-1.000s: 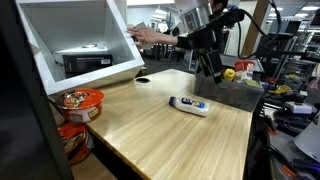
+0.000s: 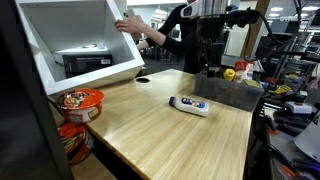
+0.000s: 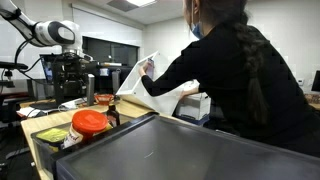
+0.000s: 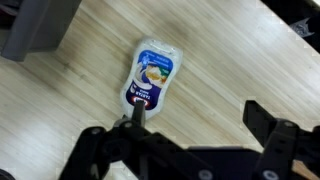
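Observation:
A white bottle [image 4: 152,75] with a blue label lies on the wooden table, and in the wrist view it sits beyond the left finger. In exterior view 1 the same bottle [image 2: 189,105] rests on its side near the grey bin. My gripper is open, its two fingers wide apart with only bare tabletop between them. From the side, the gripper [image 2: 208,62] hangs above the table, higher than the bottle and apart from it.
A grey bin [image 2: 228,94] holding several items, one yellow, stands behind the bottle. Red-rimmed containers [image 2: 80,104] are at the left. A person holds a tilted white open box [image 2: 92,78] at the back. The front tabletop [image 2: 165,140] is clear.
The arm and gripper have shifted right and back in exterior view 1. The person's hand has moved up along the white box's edge. The bottle has stayed put.

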